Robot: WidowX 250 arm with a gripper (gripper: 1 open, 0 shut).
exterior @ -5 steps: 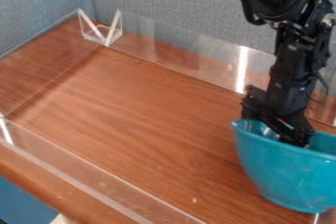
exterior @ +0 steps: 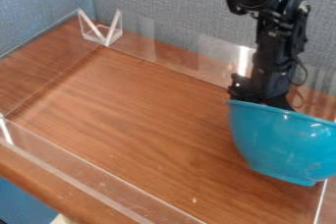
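Observation:
A large turquoise bowl (exterior: 281, 144) stands at the right of the wooden table. The black robot arm comes down from the top right, and its gripper (exterior: 256, 98) is at the far rim of the bowl, its lower part hidden behind the bowl. Whether the fingers are open or shut, or hold anything, cannot be seen.
The wooden table (exterior: 132, 120) is bare across its left and middle. Clear plastic walls edge it, with a white angular corner piece (exterior: 101, 31) at the back left. A grey padded wall (exterior: 171, 2) stands behind.
The arm has moved up and to the left. The bowl has shifted up and left with it, and its inside is now out of sight.

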